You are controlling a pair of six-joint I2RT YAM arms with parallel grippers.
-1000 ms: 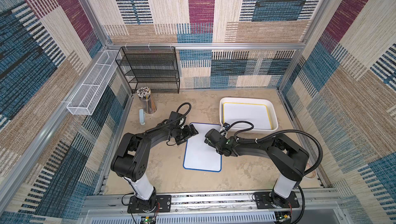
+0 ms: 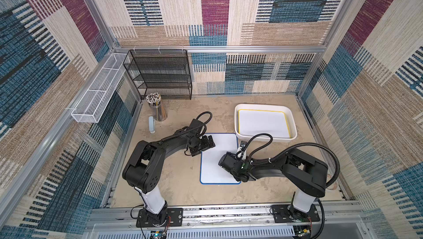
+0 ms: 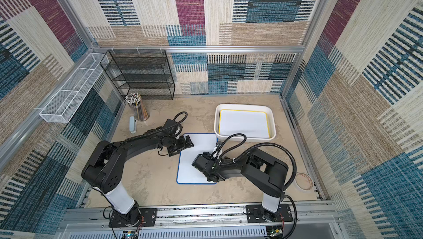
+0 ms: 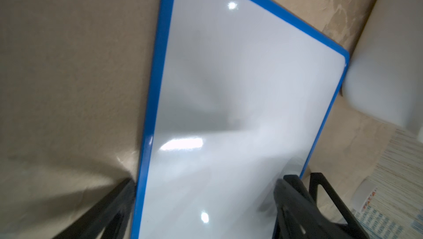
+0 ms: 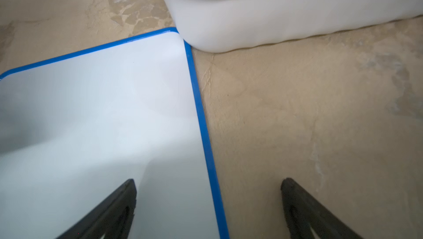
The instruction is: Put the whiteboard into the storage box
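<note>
The blue-framed whiteboard [image 2: 220, 168] lies flat on the table between my arms. Its far right corner touches or nearly touches the white storage box [image 2: 266, 139], best seen in the right wrist view. Open at the board's left edge is my left gripper, one finger outside the blue rim and the other over the white face. My right gripper is open too, its fingers on either side of the right blue rim. Nothing is clamped in either. From above, the right arm hides part of the board's right side.
Inside the box lies another whiteboard with a yellow frame [image 2: 263, 122]. A cup of pencils [image 2: 159, 110], a light-blue stapler-like item [image 2: 151, 125] and a black wire rack [image 2: 160, 73] stand back left. A round item [image 3: 304, 180] lies front right. The table's front strip is otherwise clear.
The whiteboard has shifted slightly right over the last second. My left gripper has moved a little right, further over the board; the right arm has moved toward the front.
</note>
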